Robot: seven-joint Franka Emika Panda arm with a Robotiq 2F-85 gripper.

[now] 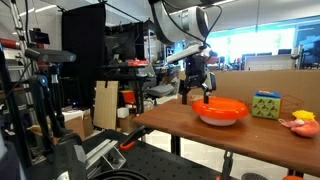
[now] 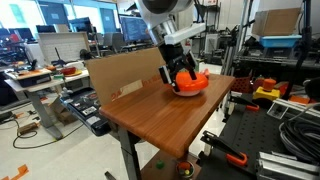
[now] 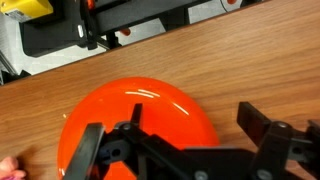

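A round, shallow orange dish (image 1: 225,106) rests on the wooden table, with a white rim or bowl showing beneath it. In the wrist view the orange dish (image 3: 150,115) fills the lower left and middle, part of it hidden behind the fingers. My gripper is open, its dark fingers wide apart, one over the dish and the other over bare wood to its right. From exterior view 2, the gripper (image 2: 170,76) hangs close to the near side of the dish (image 2: 188,77). Whether a finger touches the dish, I cannot tell.
On the far side of the table stands a green block with blue and yellow parts (image 1: 266,105). A pink and yellow soft-looking toy (image 1: 300,124) lies at the right. The tabletop (image 2: 150,112) is bare toward its near end.
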